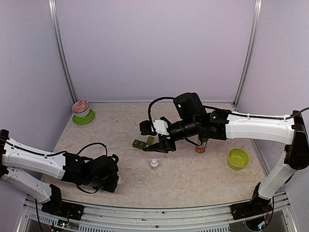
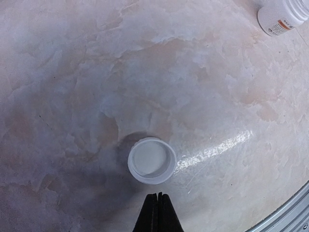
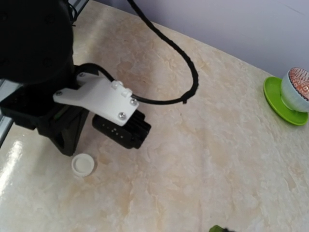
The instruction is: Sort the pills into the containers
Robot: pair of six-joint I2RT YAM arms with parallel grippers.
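In the left wrist view my left gripper is shut with nothing between its fingers, its tips just short of a white cap [image 2: 151, 161]. The cap lies hollow side up on the table. A small white bottle [image 1: 154, 164] stands at the middle of the table; its base shows at the top right of the left wrist view. My right gripper [image 1: 153, 149] is beside a green box-like thing [image 1: 140, 144]. Whether its fingers touch that thing, or how far apart they are, does not show. In the right wrist view only a green bit [image 3: 217, 228] shows at the bottom edge.
An orange-and-white container [image 1: 200, 147] stands partly behind the right arm. A yellow-green bowl [image 1: 238, 158] is at the right. A patterned bowl [image 1: 81, 108] sits on a green plate [image 1: 84, 120] at the back left. The front right of the table is clear.
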